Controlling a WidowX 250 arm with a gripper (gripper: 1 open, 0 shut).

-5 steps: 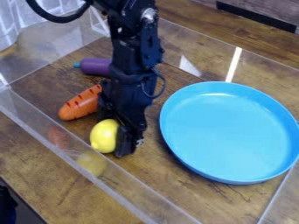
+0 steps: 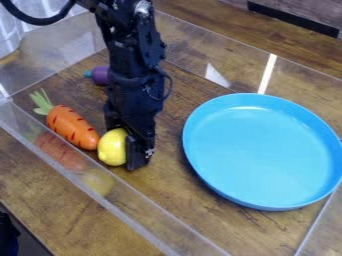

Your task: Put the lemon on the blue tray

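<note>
The yellow lemon (image 2: 111,148) lies on the wooden table by the clear wall, its right side covered by the black gripper (image 2: 134,150). My gripper is low over the table, pointing down, with its fingers against or around the lemon. How far apart the fingers stand is hidden by their dark shape and the lemon. To the right, the round blue tray (image 2: 263,150) is empty.
An orange carrot (image 2: 72,127) with a green top lies just left of the lemon, close against it. Behind the arm is a purple object (image 2: 98,75), partly hidden. A clear barrier (image 2: 140,205) runs along the near left side.
The gripper and lemon have shifted slightly left and away from the camera. The carrot has turned and slid, its green top now pointing to the far left.
</note>
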